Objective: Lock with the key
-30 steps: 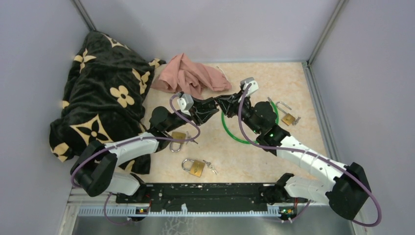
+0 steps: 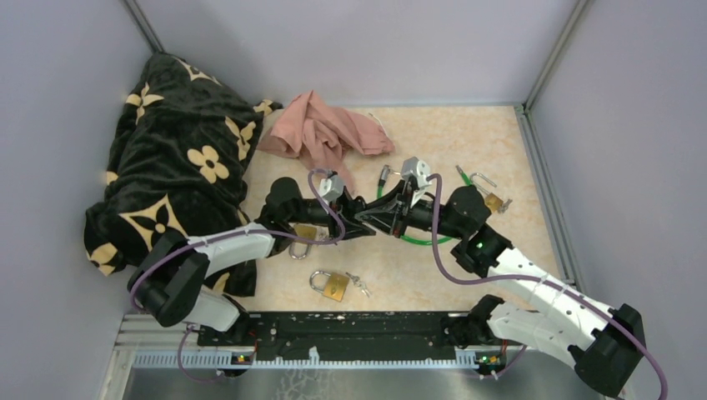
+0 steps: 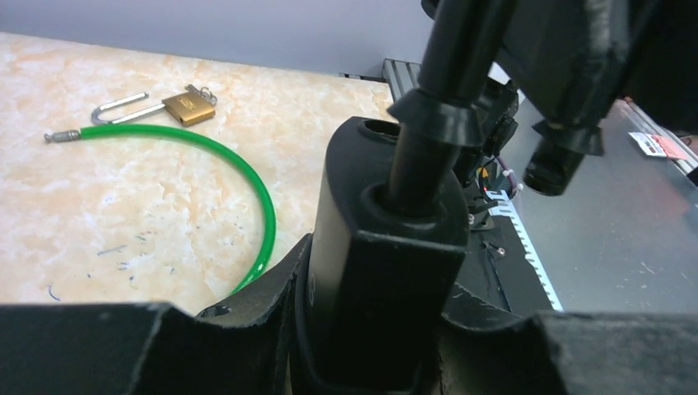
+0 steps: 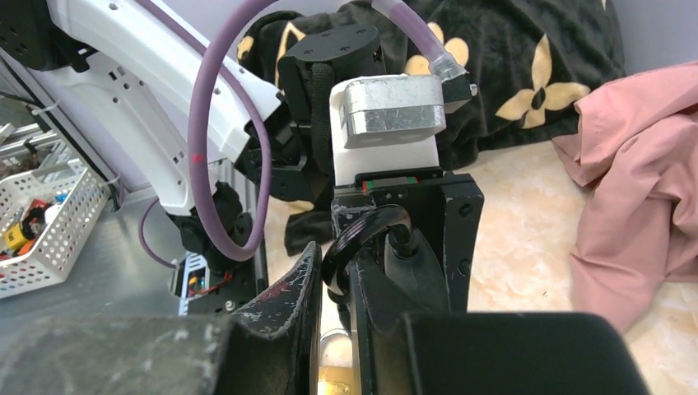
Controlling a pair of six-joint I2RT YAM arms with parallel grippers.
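Both grippers meet above the middle of the table. In the left wrist view my left gripper has its fingers around a black lock body (image 3: 387, 280) with a shackle (image 3: 428, 140) standing from its top. In the right wrist view my right gripper is closed on the black curved shackle (image 4: 366, 226), beside the left gripper. Whether a key is in the lock I cannot tell.
Brass padlocks (image 2: 336, 286) (image 3: 188, 109) with keys (image 2: 357, 282) lie on the table, along with a green cable (image 3: 255, 189). A pink cloth (image 2: 321, 129) and a dark patterned cushion (image 2: 167, 158) lie at the back and left.
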